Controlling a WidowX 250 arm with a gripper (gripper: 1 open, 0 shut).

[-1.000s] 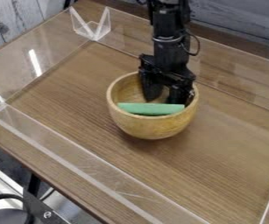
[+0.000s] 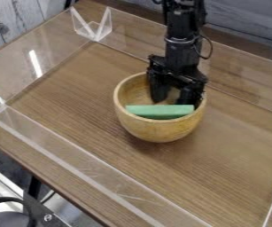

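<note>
A wooden bowl sits right of the middle of the tabletop. A green bar lies inside it, near the front. My black gripper reaches down from the top into the back of the bowl, its lower parts over and behind the green bar. It is open; whether anything dark lies between its fingers I cannot make out.
The wooden table is mostly clear around the bowl. A small clear angular object stands at the back left. Dark cables or hardware lie at the lower left corner.
The gripper and arm have shifted slightly, and the bowl with the green bar appears a little changed in position. The rest looks the same.
</note>
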